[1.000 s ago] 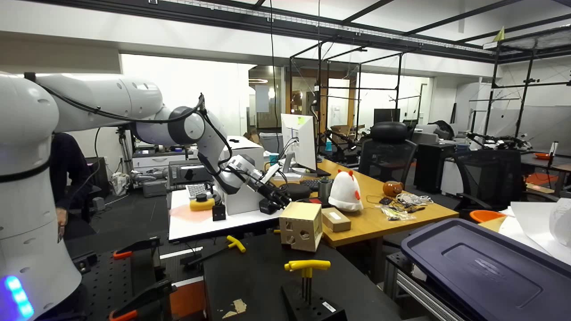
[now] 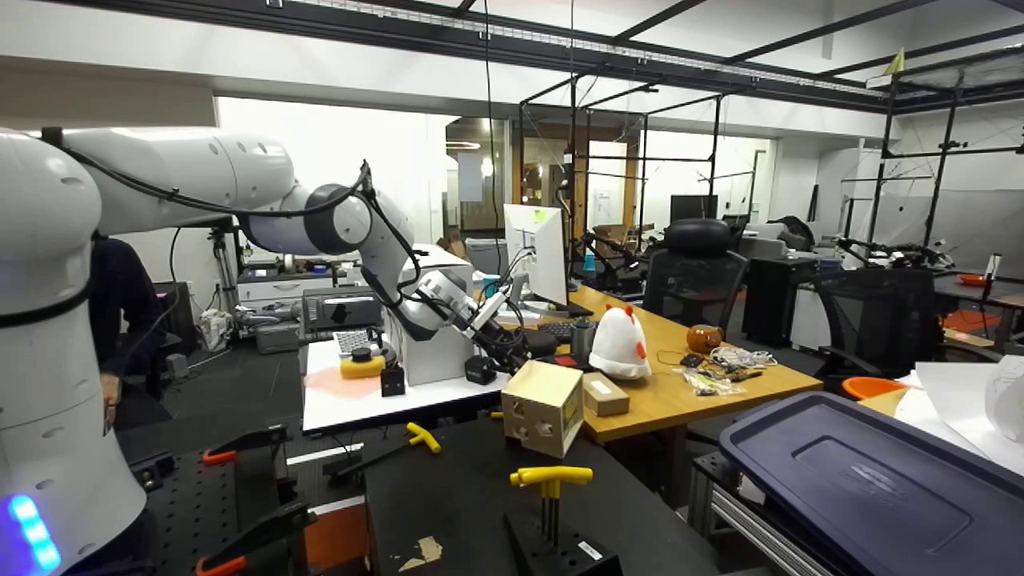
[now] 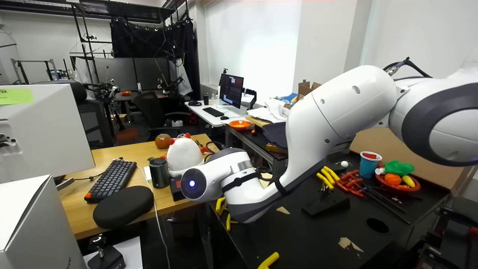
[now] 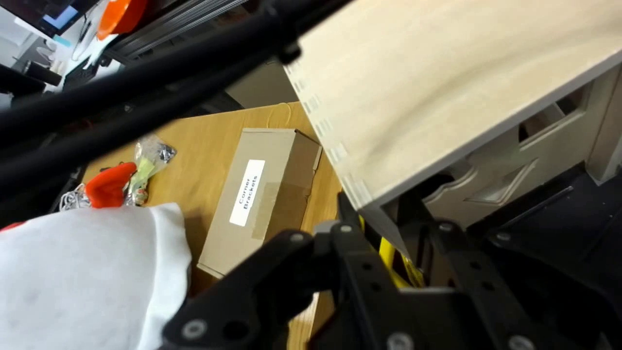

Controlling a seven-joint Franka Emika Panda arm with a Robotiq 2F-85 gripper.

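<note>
A pale wooden box with shaped cut-outs is at the far end of the black table, tilted in exterior view 1. Behind its top edge is my gripper, partly hidden by the box. Close up in the wrist view, the box fills the upper right, and a corner of its wall dips between the dark fingers of my gripper, which is shut on that wall. Whether the box's underside touches the table cannot be told. In exterior view 2 the arm hides the gripper.
A cardboard carton marked "Corner Brackets" and a white plush toy stand on the wooden desk beside the box. A yellow-handled tool set stands nearer on the black table. A monitor is behind the arm.
The wooden box has tilted and shifted slightly right in exterior view 1. My gripper has moved a little right and up with it, and the wrist has turned slightly.
</note>
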